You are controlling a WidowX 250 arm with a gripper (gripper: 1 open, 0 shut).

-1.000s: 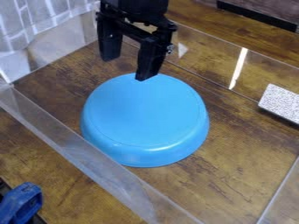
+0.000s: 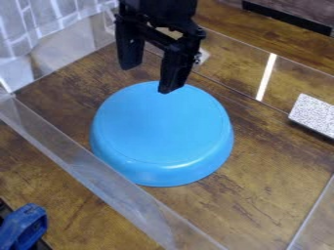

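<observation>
My black gripper [image 2: 148, 70] hangs from the top centre, its two fingers spread apart above the back edge of a round blue dome-topped object [image 2: 160, 132], which rests on the wooden floor [image 2: 235, 200] inside a clear-walled enclosure. I see nothing held between the fingers.
A clear wall [image 2: 92, 171] runs diagonally along the lower left, with a blue object [image 2: 19, 229] outside it. A white speckled block [image 2: 313, 114] lies at the right. Bare wood surrounds the dome, and a small pale item [image 2: 196, 54] is partly hidden behind the gripper.
The gripper has shifted slightly to the right and turned a little over the last second. The blue dome has not moved.
</observation>
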